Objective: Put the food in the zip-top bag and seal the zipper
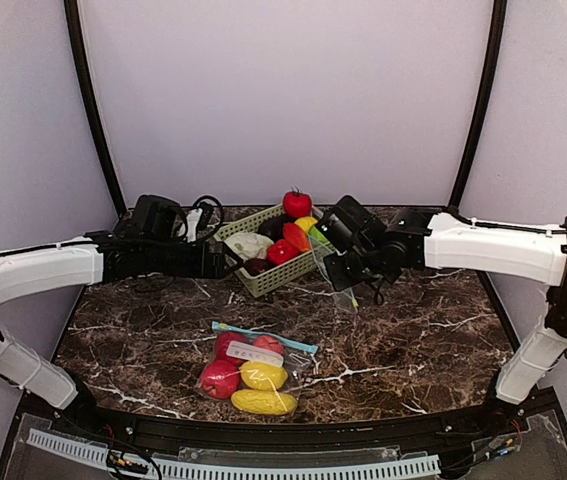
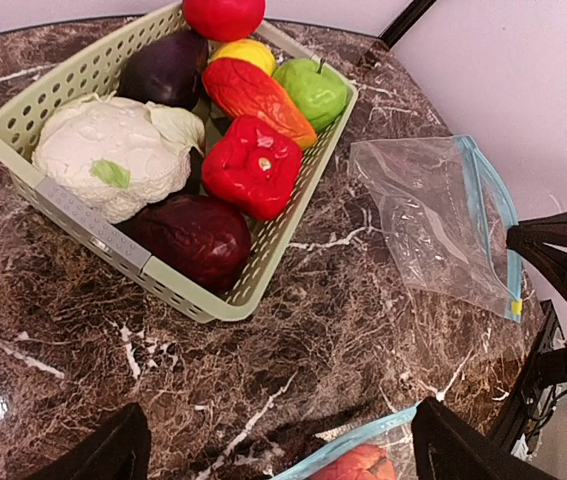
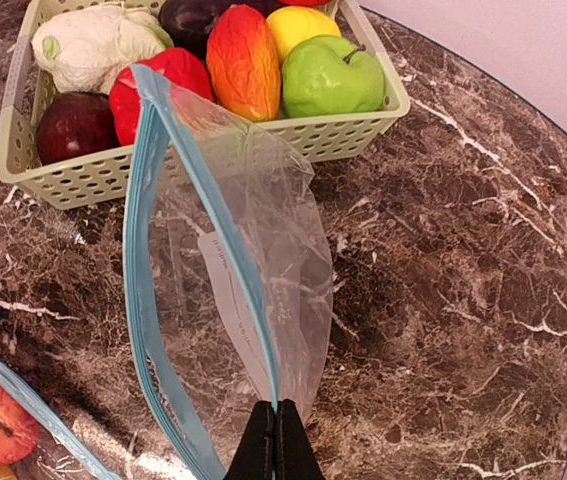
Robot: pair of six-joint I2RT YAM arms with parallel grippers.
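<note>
My right gripper is shut on the blue zipper edge of an empty clear zip bag (image 3: 233,260). The bag hangs with its mouth partly spread, in front of the produce basket (image 3: 73,185). My left gripper (image 1: 229,264) is at the basket's left side in the top view, its fingers (image 2: 98,450) wide apart with nothing between them. The basket holds a cauliflower (image 2: 113,150), eggplant, a red pepper (image 2: 253,168), a mango, a green apple (image 2: 311,92) and other produce. Near the front lies a filled zip bag (image 1: 253,372) with red and yellow food inside.
A tomato (image 1: 297,204) sits at the basket's back edge. Dark marble table (image 1: 403,350) is clear at the right and front right. White walls (image 1: 283,100) stand round the back and sides.
</note>
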